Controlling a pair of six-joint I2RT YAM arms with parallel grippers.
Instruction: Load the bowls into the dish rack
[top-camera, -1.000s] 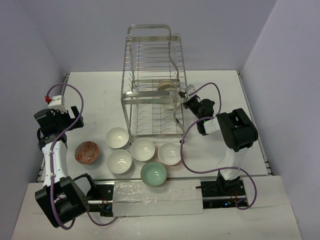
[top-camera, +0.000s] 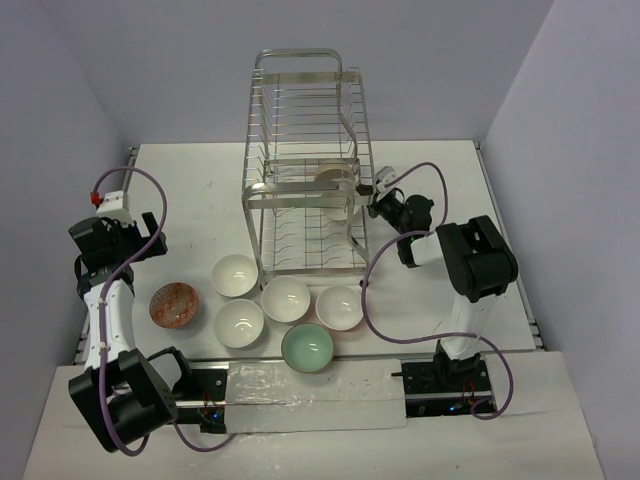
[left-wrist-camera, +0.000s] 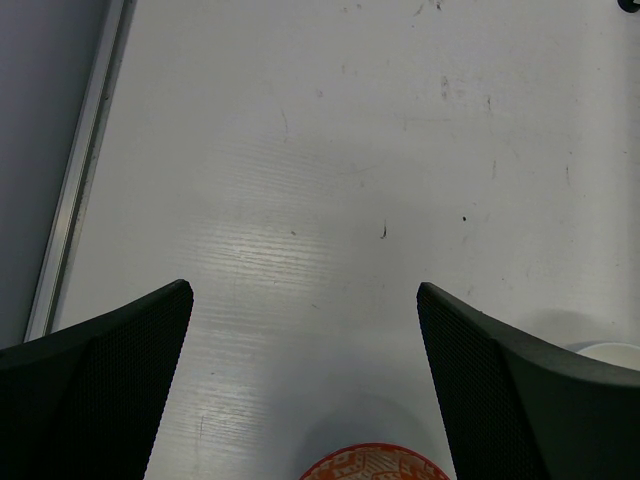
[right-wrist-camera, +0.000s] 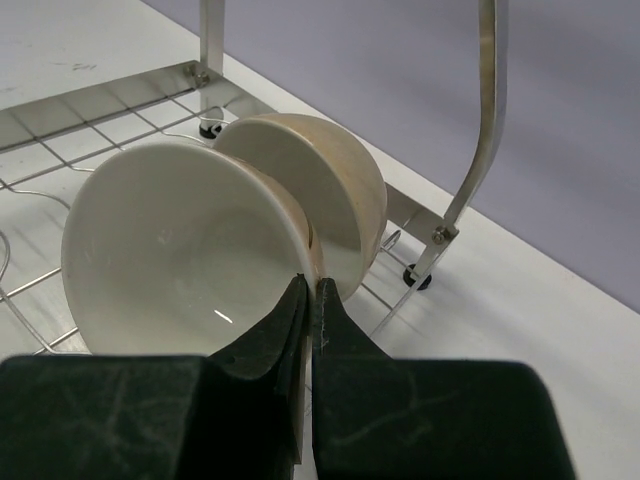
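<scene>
Two bowls stand on edge in the rack's lower tier, one cream bowl (right-wrist-camera: 180, 250) in front of another (right-wrist-camera: 335, 180) in the right wrist view. My right gripper is shut at the front bowl's right rim; whether rim sits between the fingers is unclear. Loose on the table are white bowls (top-camera: 235, 275), a green bowl (top-camera: 307, 348) and a red patterned bowl (top-camera: 174, 305). My left gripper (top-camera: 154, 232) is open over bare table, above the red bowl's far side.
The two-tier metal rack (top-camera: 300, 78) fills the back middle, its upper tier empty. The table (top-camera: 185, 180) is clear at back left. Walls border the left, back and right sides.
The right arm has shifted very slightly to the right at the rack's side. The left arm and the loose bowls have not moved.
</scene>
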